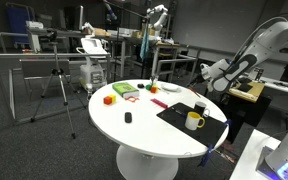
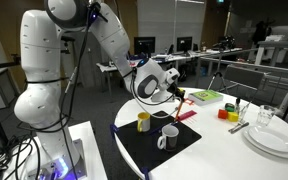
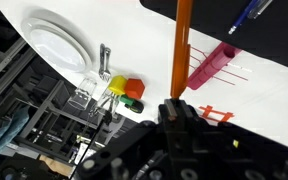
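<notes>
In the wrist view a long orange stick [image 3: 181, 45] runs from the top edge down to my gripper, which is shut on it. From exterior view 2, the gripper [image 2: 176, 91] hangs above the table, with the orange stick [image 2: 179, 106] pointing down toward the black mat [image 2: 189, 137]. A yellow mug [image 2: 143, 122] and a grey-white mug [image 2: 168, 137] stand on that mat, close to the stick. Whether the stick's lower end touches anything is unclear.
White plates [image 2: 270, 140] lie at one side of the round white table [image 1: 129, 122]. Red and yellow blocks [image 3: 134, 88], a fork [image 3: 105, 62] and a clear glass [image 3: 82, 96] are near them. A pink-red cylinder [image 3: 213, 65] lies by the mat. A green box [image 1: 125, 88] sits farther off.
</notes>
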